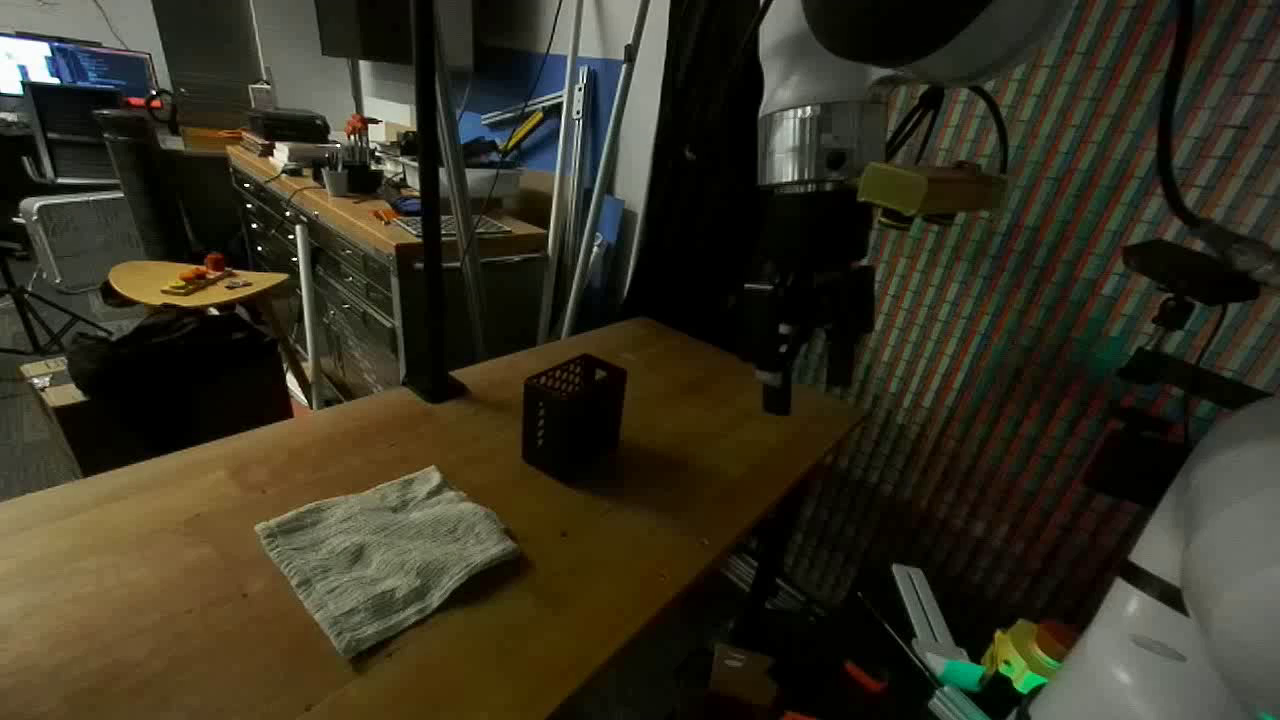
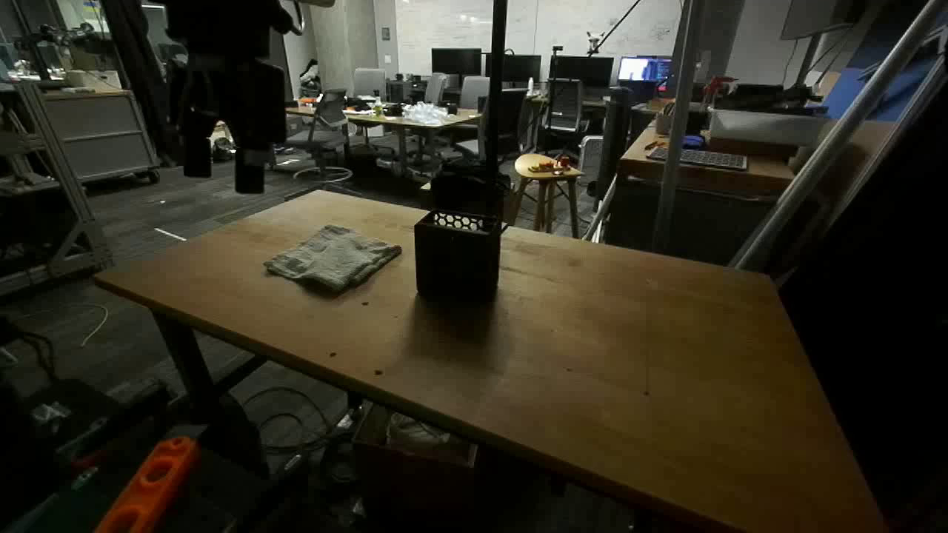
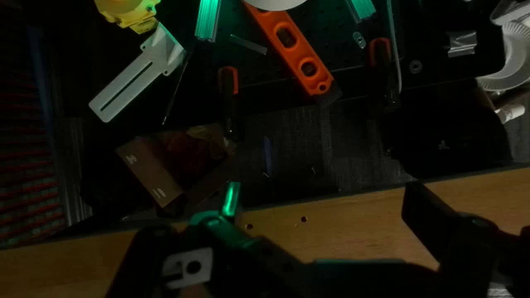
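Observation:
On the wooden table point(image 1: 672, 576) lies a pale grey-green cloth point(image 1: 390, 546), spread fairly flat with some wrinkles. A black basket point(image 1: 572, 420) with perforated sides stands upright beside it, apart from the cloth. Exterior view 2 shows the same basket point(image 2: 458, 259) and the cloth point(image 2: 333, 257) to its left. My gripper point(image 1: 810, 390) hangs above the table's edge, fingers downward, away from both objects. In the wrist view my gripper stands open, its two fingers wide apart over the table edge and the floor. Neither basket nor cloth shows there.
An orange level point(image 3: 293, 47), a grey bracket point(image 3: 136, 74) and other tools lie on a dark surface beside the table. A cardboard box point(image 3: 151, 169) sits below. A black post point(image 1: 427, 216) rises at the table's far edge. Much of the tabletop is bare.

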